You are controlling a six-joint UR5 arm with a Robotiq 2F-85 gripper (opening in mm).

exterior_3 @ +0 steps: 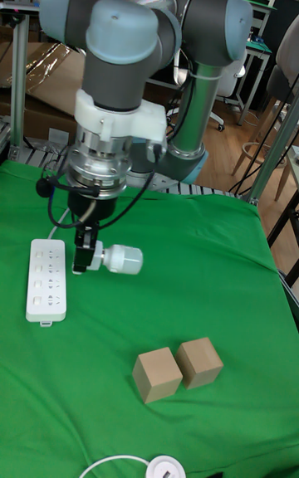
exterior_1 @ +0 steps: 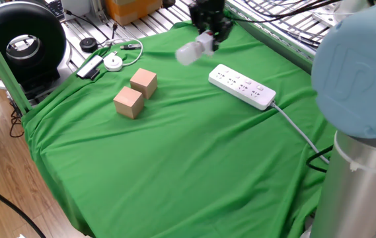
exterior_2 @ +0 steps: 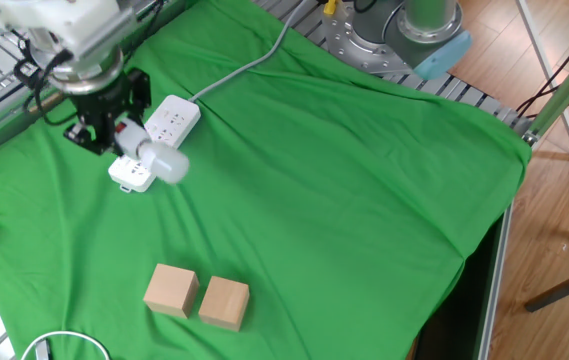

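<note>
My black gripper (exterior_3: 87,254) is shut on a white bulb-shaped object (exterior_3: 123,260), gripping its narrower end. The object lies roughly sideways in the air, its wide rounded end pointing away from the fingers. In exterior view 2 the gripper (exterior_2: 116,133) hangs over the white power strip (exterior_2: 172,121), hiding part of it. Exterior view 1 shows the held object (exterior_1: 189,53) blurred near the cloth's far edge, with the power strip (exterior_1: 242,86) to its right. Two wooden blocks (exterior_1: 129,102) sit close together on the cloth, apart from the gripper.
Green cloth (exterior_1: 174,172) covers the table, and its front and middle are clear. The strip's grey cable (exterior_1: 298,130) runs toward the robot base. A white round device (exterior_1: 113,62) with a cable lies beyond the blocks. A cardboard box (exterior_1: 132,9) stands behind.
</note>
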